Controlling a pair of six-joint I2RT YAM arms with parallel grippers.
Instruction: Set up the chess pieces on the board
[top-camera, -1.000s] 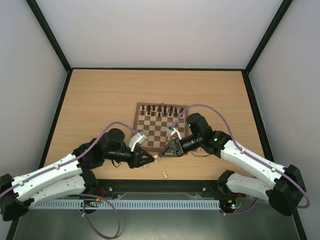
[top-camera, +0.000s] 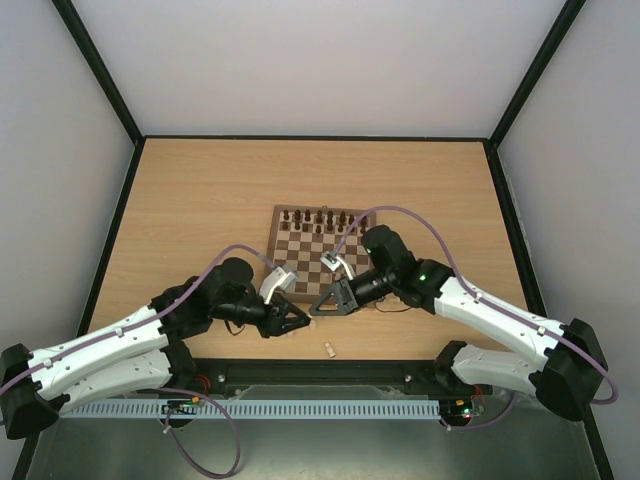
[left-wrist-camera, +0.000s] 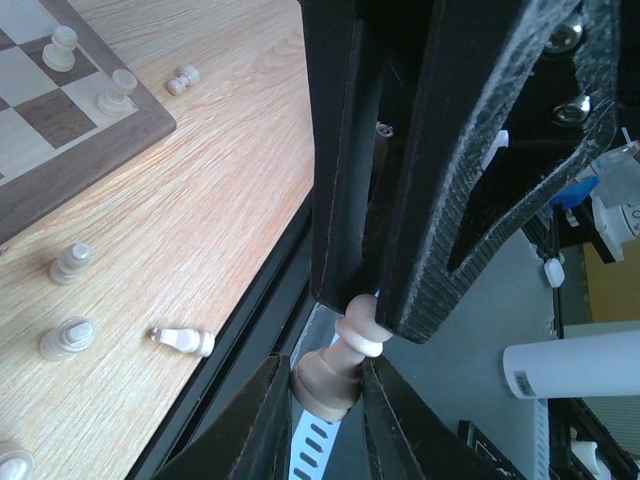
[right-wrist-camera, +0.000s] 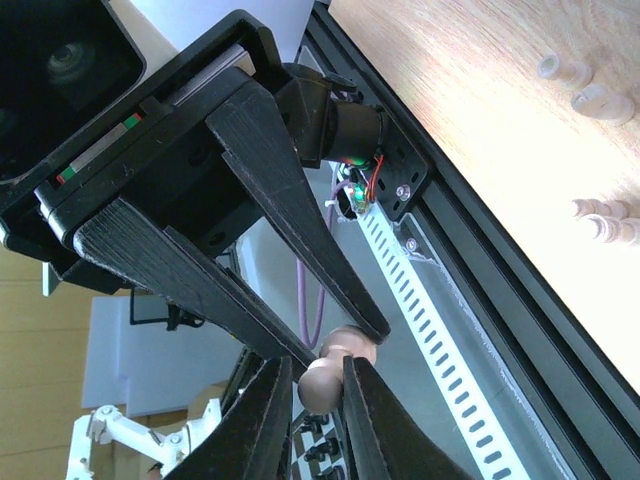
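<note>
Between the two grippers, a white chess piece (left-wrist-camera: 330, 385) hangs tilted in the air, off the board. My left gripper (top-camera: 307, 321) is shut on it; in the left wrist view its thin dark fingers (left-wrist-camera: 262, 410) flank the wide base. The right gripper reaches in from the other side, its fingers on both sides of the piece's narrow end; whether they grip it is unclear. The chessboard (top-camera: 271, 240) lies behind the arms, dark pieces (top-camera: 318, 217) standing along its far side. White pieces (left-wrist-camera: 60, 50) stand on a near corner in the left wrist view.
Loose white pieces lie or stand on the wood before the board: one lying piece (left-wrist-camera: 183, 341), two upright ones (left-wrist-camera: 70, 263), and others. The table's front edge (top-camera: 250, 357) is close below the grippers. Wide bare wood lies left and right of the board.
Over the last second my right gripper has moved slightly left, up to the left gripper. The left arm has barely moved, and the board looks the same.
</note>
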